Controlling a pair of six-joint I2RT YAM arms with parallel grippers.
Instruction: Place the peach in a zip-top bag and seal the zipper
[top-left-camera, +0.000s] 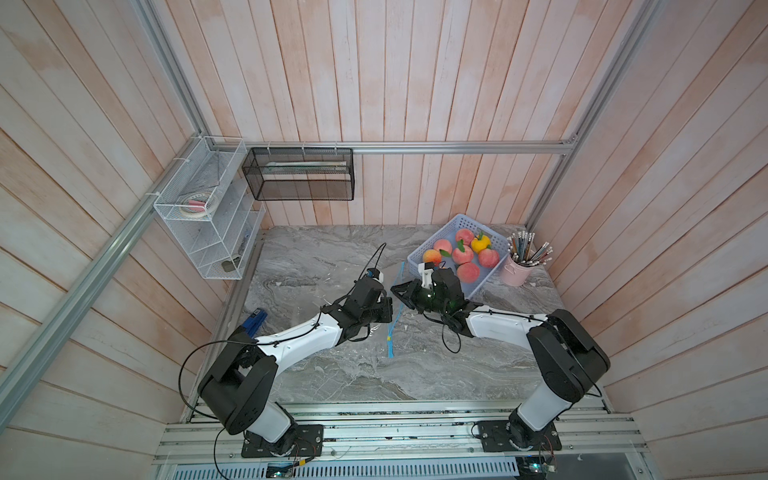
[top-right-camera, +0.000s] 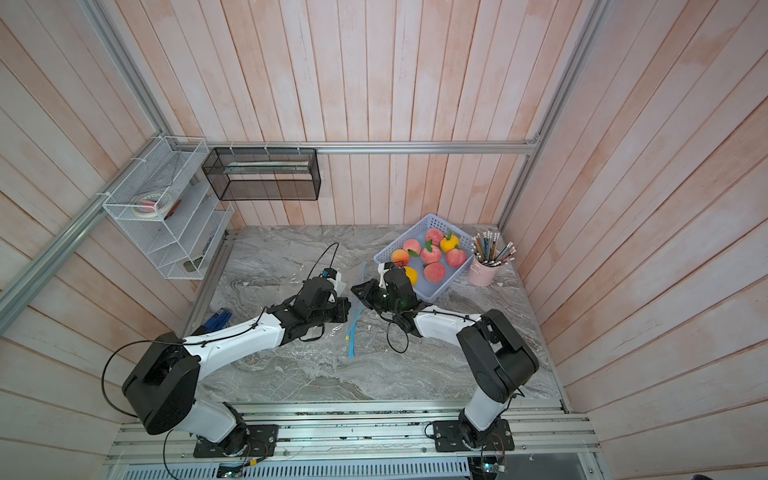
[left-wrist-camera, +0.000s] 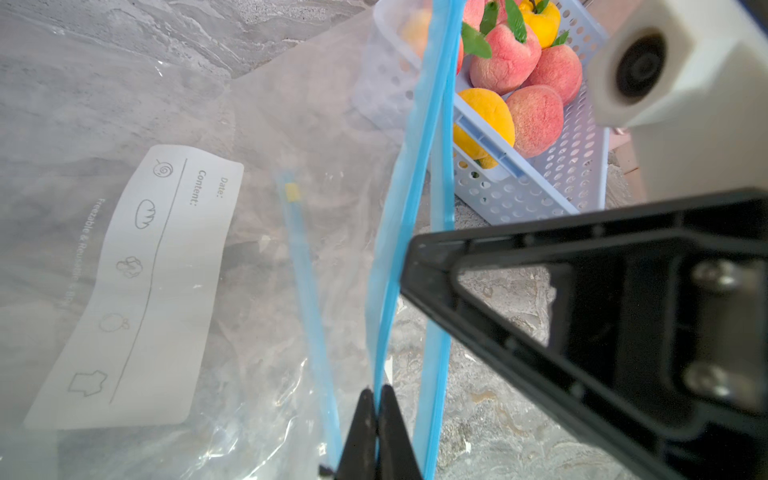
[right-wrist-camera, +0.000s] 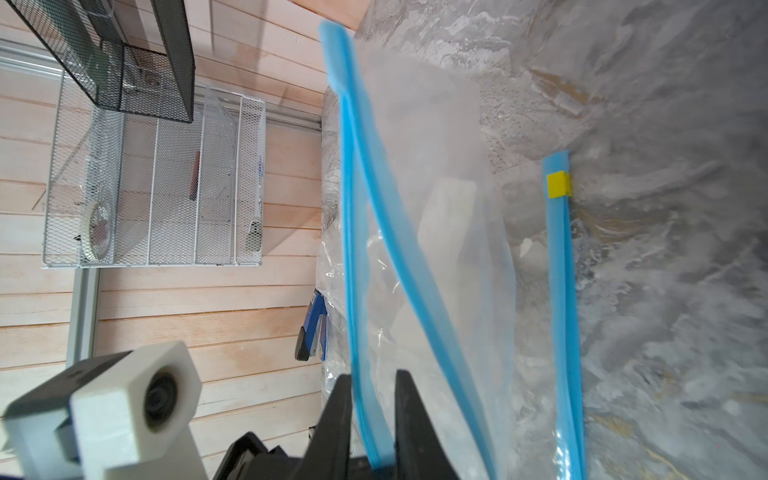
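Observation:
A clear zip-top bag with a blue rim (right-wrist-camera: 420, 300) and a printed label (left-wrist-camera: 136, 288) hangs upright between my grippers at the centre of the table. My left gripper is shut on the bag's rim. My right gripper is part open at the rim, with one blue strip running behind or between its fingers; whether it touches cannot be told. Several peaches (left-wrist-camera: 536, 120) lie among other fruit in a lilac basket (top-left-camera: 440, 228) at the back right. A second blue zipper strip with a yellow slider (right-wrist-camera: 558, 185) lies on the table.
A pink cup of pens (top-left-camera: 517, 272) stands right of the basket. A blue tool (top-left-camera: 253, 321) lies at the left. Wire shelves (top-left-camera: 204, 208) and a black mesh basket (top-left-camera: 297, 180) hang at the back left. The front right of the table is clear.

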